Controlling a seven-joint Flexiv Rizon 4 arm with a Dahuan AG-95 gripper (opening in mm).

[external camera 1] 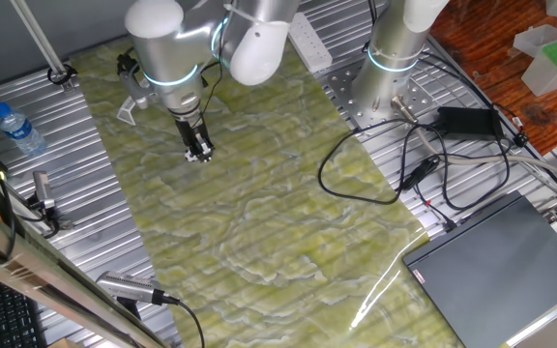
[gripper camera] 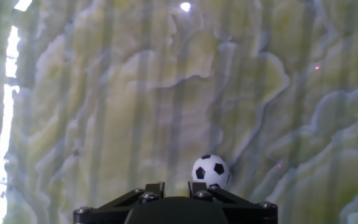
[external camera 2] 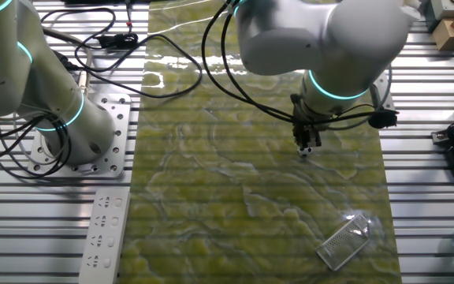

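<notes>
A small black-and-white soccer ball [gripper camera: 211, 171] rests on the green marbled mat, low in the wrist view. My gripper has a narrow, empty gap between its fingertips. The ball shows beside and past the right finger [gripper camera: 197, 189], not between the two; contact cannot be judged. Exterior view 2 gives a glimpse of the ball [external camera 2: 305, 151] right under the gripper [external camera 2: 306, 147]. From the other side, the gripper [external camera 1: 198, 153] points down close over the mat, with the ball hard to separate from its fingertips.
A flat grater [external camera 2: 345, 241] lies on the mat [external camera 2: 211, 181]. A power strip [external camera 2: 106, 235] and looped black cables [external camera 1: 356, 198] border it. A closed laptop [external camera 1: 506, 271] overlaps one corner; a water bottle [external camera 1: 19, 130] stands off the mat. Most of the mat is bare.
</notes>
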